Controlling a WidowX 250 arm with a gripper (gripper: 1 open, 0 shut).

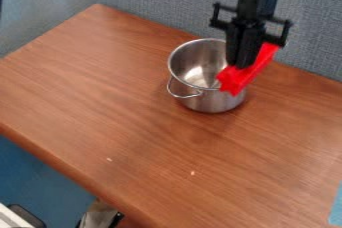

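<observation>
A steel pot (189,87) with a side handle stands on the wooden table, toward the back right. Over its right half, my black gripper (241,51) is shut on a bright red object (250,71), which is held at a slant at the pot's rim. Part of the pot's opening is hidden behind the red object and the gripper; whether the object touches the pot I cannot tell.
The table (94,92) is clear to the left of and in front of the pot. A grey wall runs behind it, close to the pot. Some metal fixture (99,218) shows below the table's front left edge.
</observation>
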